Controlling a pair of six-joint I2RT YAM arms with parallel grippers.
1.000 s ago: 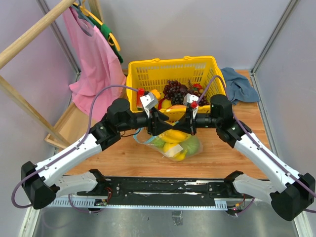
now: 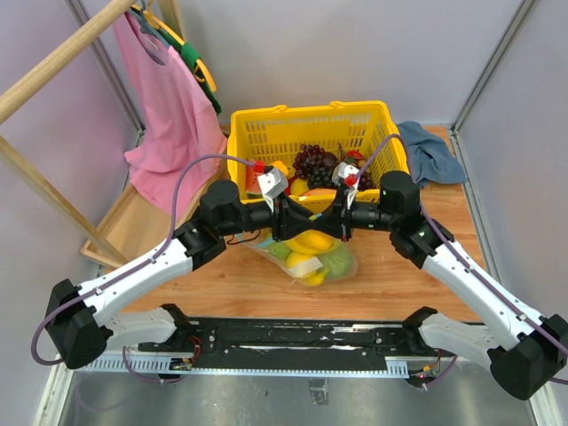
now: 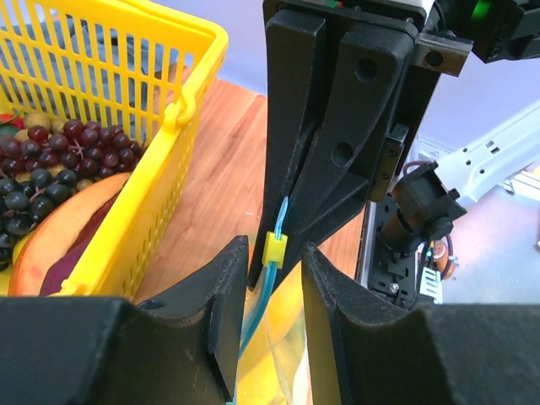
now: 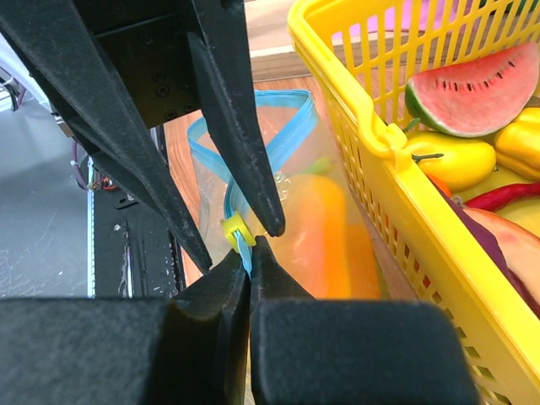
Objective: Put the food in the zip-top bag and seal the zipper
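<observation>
The clear bag (image 2: 306,262) of yellow and green food lies in front of the basket, under both grippers. In the left wrist view my left gripper stands open, its fingers either side of the blue zipper's yellow slider (image 3: 274,246). My right gripper is shut on the blue zipper strip, just beside the slider (image 4: 235,226). The bag's blue-rimmed top (image 4: 287,114) shows looped behind the left fingers in the right wrist view.
A yellow basket (image 2: 266,124) of fruit and vegetables stands right behind the bag. A wooden rack with a pink garment (image 2: 155,124) is at the left, a blue-grey cloth (image 2: 430,155) at the right. Bare wood is at the front.
My left arm has shifted slightly to the right, bringing its gripper closer to the right one. The right arm is nearly unchanged.
</observation>
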